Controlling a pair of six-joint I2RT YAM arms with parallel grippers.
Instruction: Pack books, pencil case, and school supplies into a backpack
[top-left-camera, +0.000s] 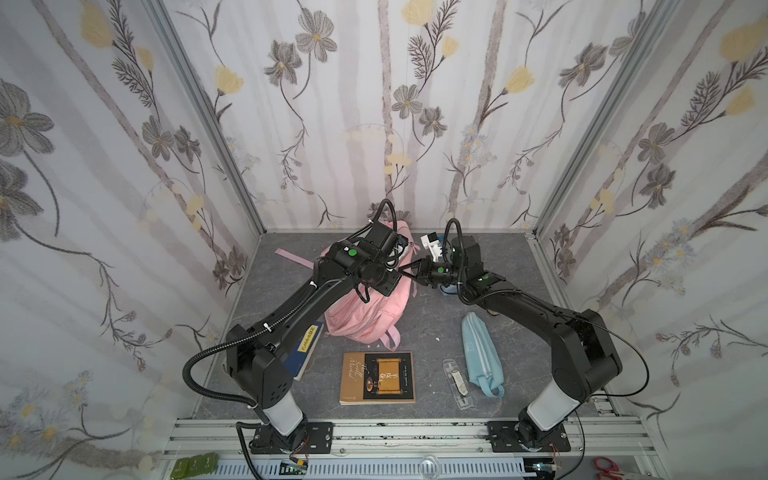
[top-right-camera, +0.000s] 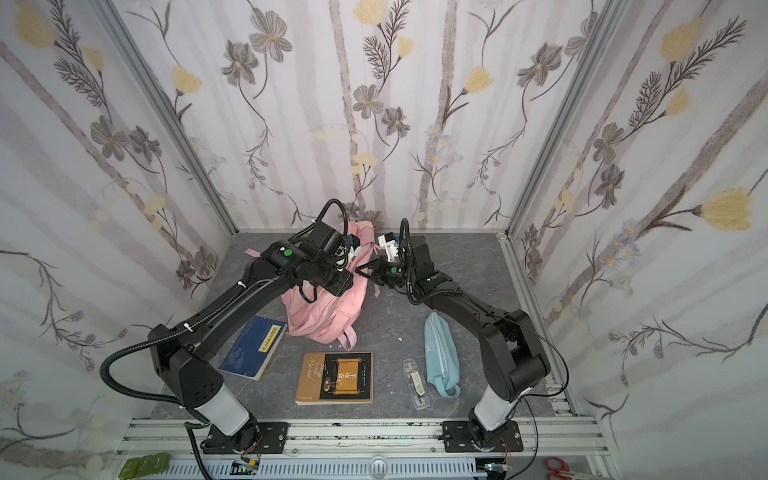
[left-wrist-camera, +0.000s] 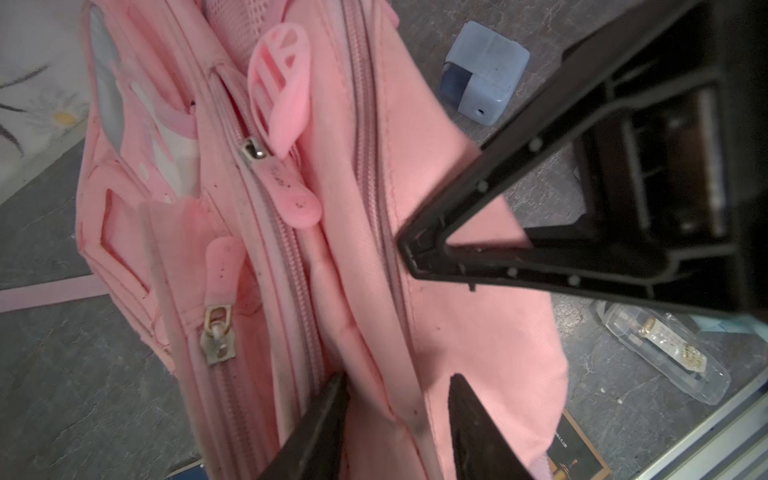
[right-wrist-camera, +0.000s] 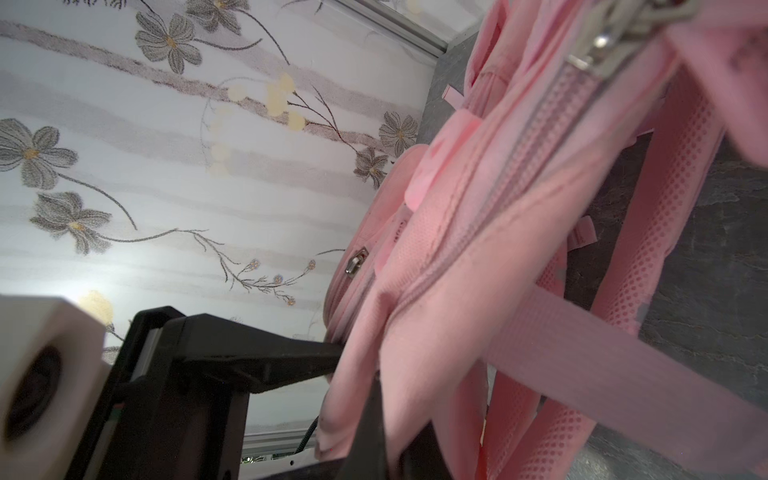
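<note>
The pink backpack (top-left-camera: 360, 316) lies at the back centre, both grippers at its zipped top. My left gripper is over the zipper seams, fingers apart, a fold of pink fabric between or beneath them. My right gripper touches the side by a zipper, fingertips together; whether fabric is pinched is unclear. In front lie a blue book (top-right-camera: 252, 344), a brown book (top-right-camera: 312, 376), a clear-cased item (top-right-camera: 416, 384) and a light blue pencil case (top-right-camera: 440, 352).
A small blue object (left-wrist-camera: 496, 68) lies behind the right gripper. Bare grey tabletop (top-left-camera: 512, 264) shows at the back right.
</note>
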